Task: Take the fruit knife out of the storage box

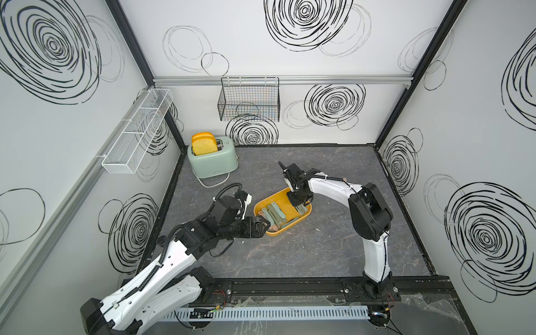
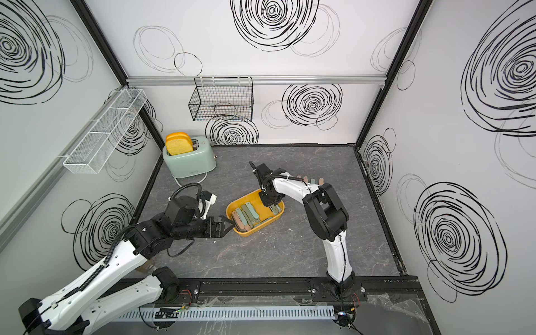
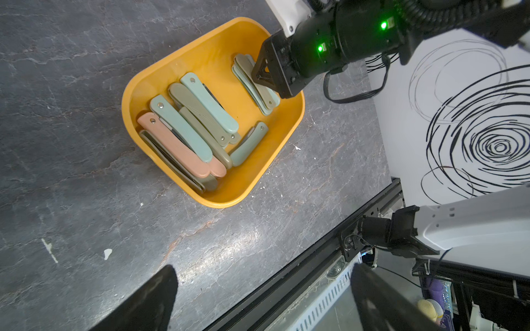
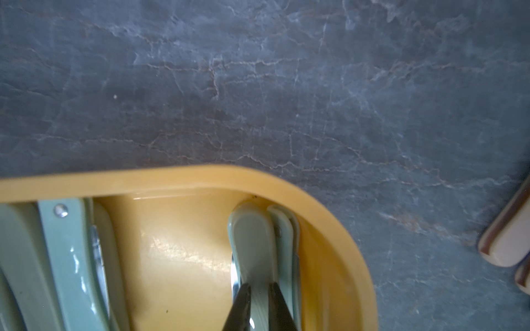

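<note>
The yellow storage box (image 3: 132, 104) stands mid-table. Several folded fruit knives in teal, pink and grey-green lie along one end of it, among them a pink knife (image 3: 174, 143) and a teal knife (image 3: 209, 102). At the other end, my right gripper is shut on a grey-green knife (image 4: 254, 242), its narrow fingers on either side of the handle. Close against that knife lies a teal knife (image 4: 284, 240), beside the box wall. My left gripper hangs open and empty near the box's front left end.
Several more knives (image 2: 312, 181) lie on the table behind the right arm. A green toaster (image 1: 213, 159) with toast stands at the back left. Wire baskets (image 1: 249, 101) hang on the walls. Table room is free in front of the box.
</note>
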